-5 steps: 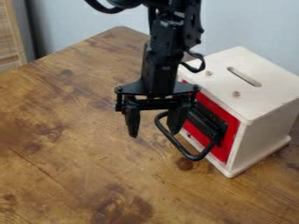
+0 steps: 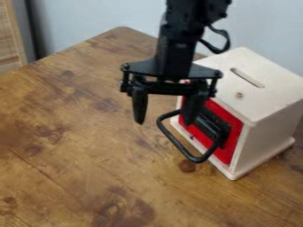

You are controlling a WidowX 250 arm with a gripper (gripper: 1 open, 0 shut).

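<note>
My black gripper [image 2: 166, 106] hangs open over the table in front of a pale wooden toaster-like box [image 2: 258, 93], with nothing seen between its fingers. The box has a slot on top and a red front panel [image 2: 221, 154]. A black bar handle [image 2: 186, 155] sticks out from that panel as a loop, low and angled toward the table, just below and right of the gripper. The gripper's right finger overlaps the box's front in this view; whether it touches cannot be told.
The wooden table [image 2: 71, 151] is clear to the left and in front. A grey wall stands behind, and a wooden panel [image 2: 10, 35] is at the far left edge.
Over the last second the gripper has moved up and a little to the right, after a slight shift left. The box and its handle have not visibly moved.
</note>
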